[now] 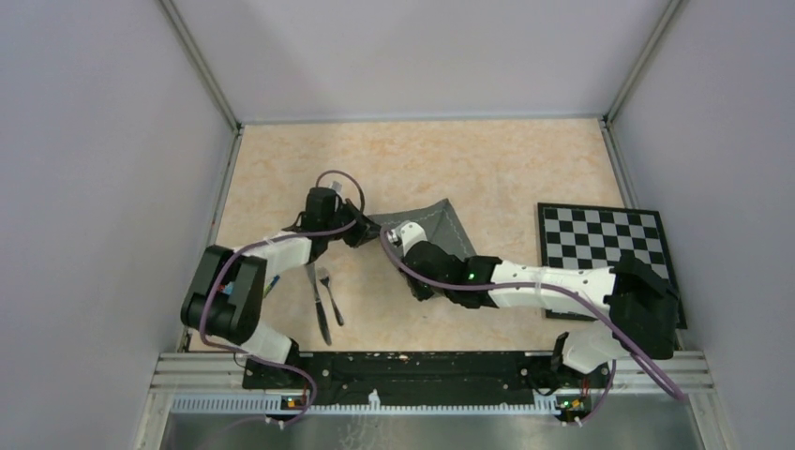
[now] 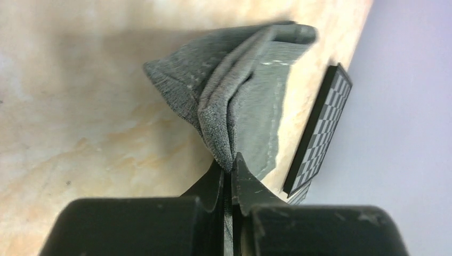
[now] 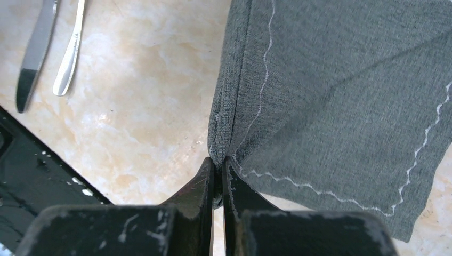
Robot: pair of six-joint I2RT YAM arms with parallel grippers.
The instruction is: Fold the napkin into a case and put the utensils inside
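Observation:
The grey napkin (image 1: 448, 234) lies mid-table with its left side gathered into a roll. My left gripper is shut on the napkin's bunched upper-left part, which runs up between its fingertips. My right gripper is shut on the rolled edge at the near end, with the white-stitched flat part spreading to its right. A knife (image 1: 320, 314) and a fork (image 1: 334, 305) lie side by side left of the napkin; in the right wrist view their handles show at upper left.
A black-framed checkered board (image 1: 605, 234) occupies the right side of the table. The back of the table is clear. Walls stand at left, right and back, and a black strip (image 1: 487, 375) runs along the front edge.

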